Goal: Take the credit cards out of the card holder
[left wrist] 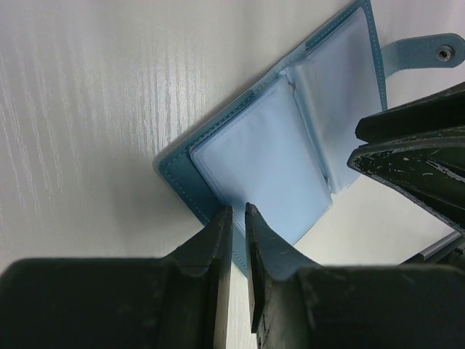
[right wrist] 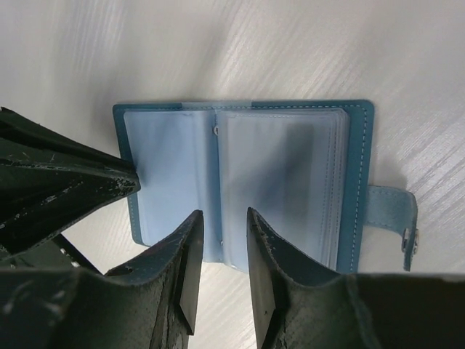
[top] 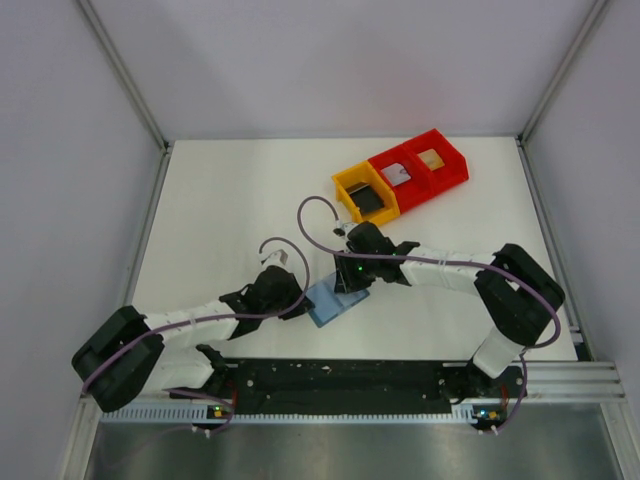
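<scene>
The blue card holder (top: 324,309) lies unfolded on the white table between my two grippers. Clear plastic sleeves (left wrist: 254,149) cover both halves, and its strap with a snap (right wrist: 390,209) sticks out at one end. On the holder's left outer edge, my left gripper is shut, with the blue border between its fingers. Over the other half stands my right gripper, open, its fingertips close to the clear sleeve near the fold. Whether they touch it I cannot tell. Individual cards cannot be made out under the sleeves.
A yellow bin (top: 348,182) with a dark item in it stands at the back right. Joined to it are red bins (top: 462,165) holding a pale item and a tan one. Open table lies left of the holder and behind it.
</scene>
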